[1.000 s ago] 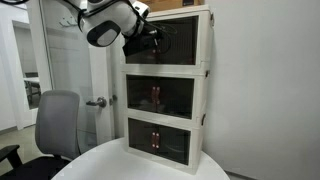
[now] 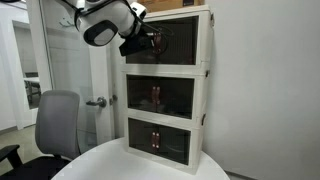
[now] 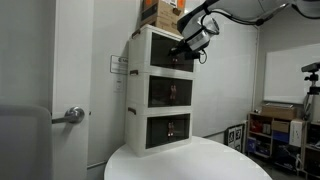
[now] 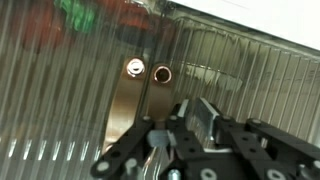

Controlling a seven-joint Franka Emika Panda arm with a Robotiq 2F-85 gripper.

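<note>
A white cabinet [image 2: 201, 70] stands on the round table, with three stacked compartments behind dark ribbed doors. My gripper [image 2: 151, 42] is at the handles of the top compartment's doors [image 2: 180, 40]. In the wrist view, two copper-brown handles run side by side: the left handle [image 4: 124, 108] is clear of the fingers, while the right handle [image 4: 160, 98] passes down to my gripper. The fingers are shut on this right handle, though the gripper's dark body partly hides the contact. Both top doors look closed in the exterior views.
The white round table [image 3: 215, 160] is bare in front of the cabinet. Boxes [image 3: 160, 14] sit on top of the cabinet. An office chair [image 2: 57, 125] stands at the left, near a door with a handle [image 2: 98, 102].
</note>
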